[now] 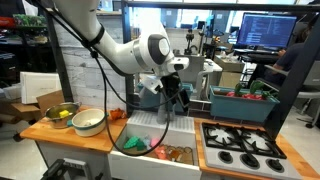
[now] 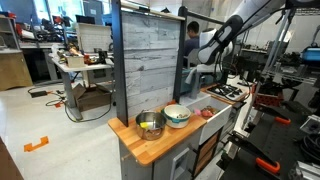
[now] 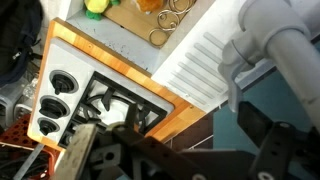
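Note:
My gripper (image 1: 178, 98) hangs in the air above the counter, near the sink's drainboard area (image 1: 178, 122). In the wrist view the dark fingers (image 3: 122, 148) stand wide apart at the bottom of the picture, with nothing between them. Below and in front of the arm is a white sink basin (image 1: 128, 165), holding a green item (image 1: 135, 143) and several small orange and red items. A grey faucet (image 3: 285, 50) fills the upper right of the wrist view, close to the gripper.
A stove (image 1: 243, 150) with black grates lies to the right. At the left of the counter stand a white bowl (image 1: 89, 122) and a metal pot (image 1: 62, 114) with yellow inside. Behind the stove, a teal basket (image 1: 240, 106) holds red and green items.

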